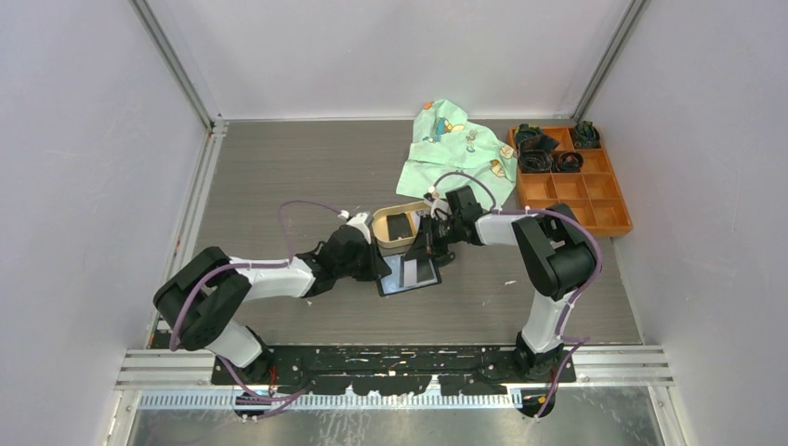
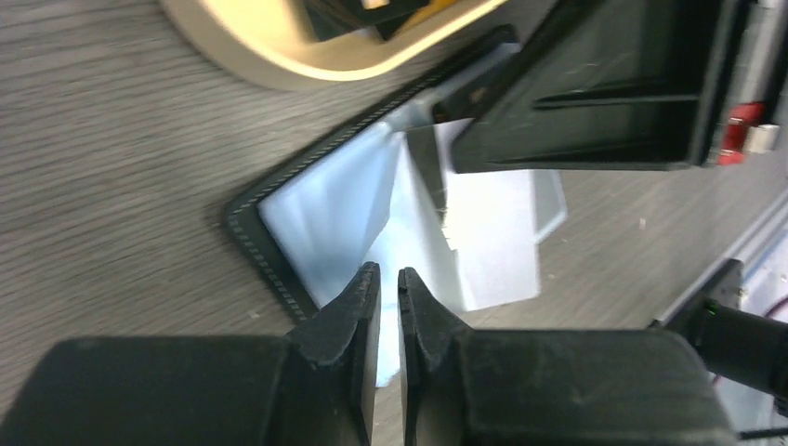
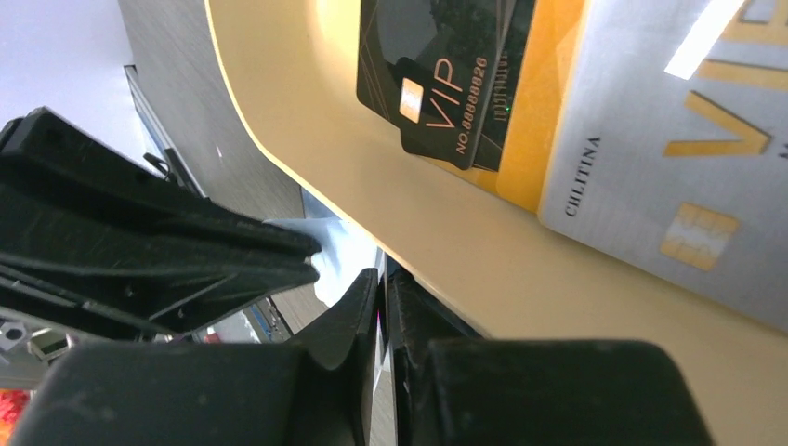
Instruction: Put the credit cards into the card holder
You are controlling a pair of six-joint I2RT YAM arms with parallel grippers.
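Observation:
The open card holder (image 1: pixel 393 276), with a dark border and pale blue and white sleeve pages, lies flat in the middle of the table. Black cards (image 3: pixel 444 111) and a silver card (image 3: pixel 618 177) rest in a beige oval tray (image 1: pixel 379 232) just behind it. My left gripper is over the holder's left part, a narrow gap between its fingertips with pale sleeve showing through. At the holder's back edge, close against the tray wall, is my right gripper; its fingertips are nearly together near a raised white page (image 2: pixel 497 237), and whether they grip it is unclear.
A green patterned cloth (image 1: pixel 455 149) lies behind the tray. An orange compartment box (image 1: pixel 609 216) with dark coiled items stands at the back right. Both grippers are close together over the holder. Table to the left and front right is free.

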